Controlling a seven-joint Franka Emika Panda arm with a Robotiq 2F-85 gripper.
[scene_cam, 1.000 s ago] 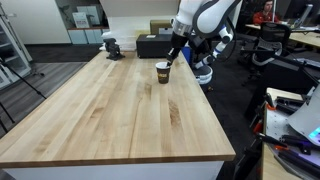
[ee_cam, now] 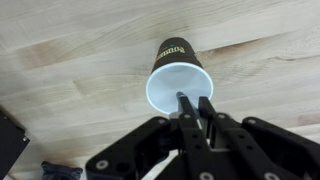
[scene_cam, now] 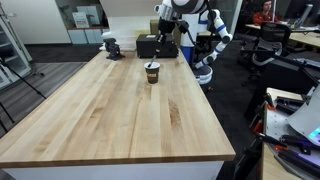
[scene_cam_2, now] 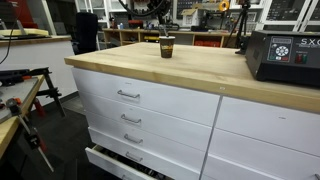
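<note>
A dark paper cup with a white inside stands on the wooden table toward its far end. In the wrist view I look down into this cup, its open mouth under my gripper. The fingers are closed on something thin and dark that points into the cup; its shape is mostly hidden by the fingers. A thin pale piece rises over the cup rim in exterior view 2. The arm hangs above and behind the cup in exterior view 1.
The wooden tabletop is bare in front of the cup. A black box-shaped machine stands at the right in exterior view 2. A drawer hangs open below the table.
The arm has risen and moved back from the cup. The cup has shifted left on the table and still stands upright.
</note>
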